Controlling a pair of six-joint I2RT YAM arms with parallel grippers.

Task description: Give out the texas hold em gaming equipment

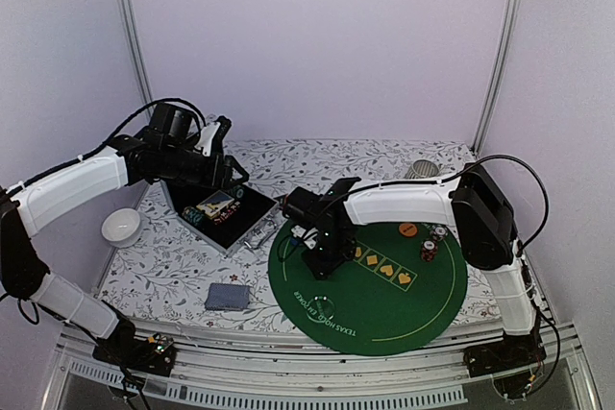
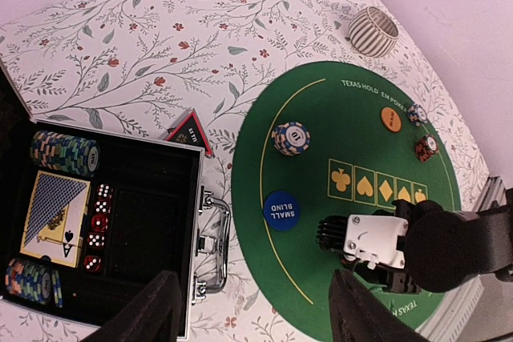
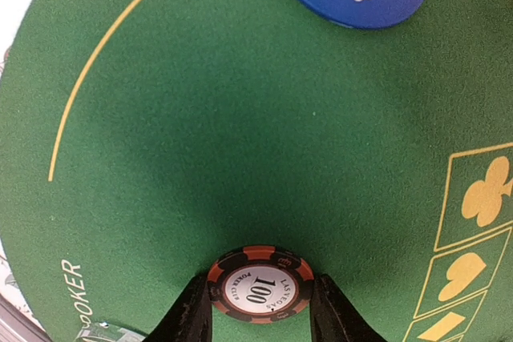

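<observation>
In the right wrist view, a red-and-black chip stack [image 3: 260, 284] marked 100 stands between the fingertips of my right gripper, close against both sides; whether they grip it I cannot tell. The top view has this arm hiding the stack over the left part of the green mat [image 1: 423, 304]. My left gripper hangs open and empty near the black case [image 2: 148, 226]. Inside the case are green chips [image 2: 60, 154], more chips [image 2: 32, 280], playing cards [image 2: 53, 215] and red dice [image 2: 98, 222]. A blue small blind disc [image 2: 281, 210] and a 10 chip stack [image 2: 290, 138] rest on the mat.
At the mat's right side are an orange disc [image 1: 408, 229] and two chip stacks, one of them red [image 1: 429, 251]. A clear disc [image 1: 320, 308] lies at its front left. A white bowl [image 1: 122, 227], a grey-blue pad [image 1: 227, 297] and a ribbed cup [image 2: 373, 31] stand around it.
</observation>
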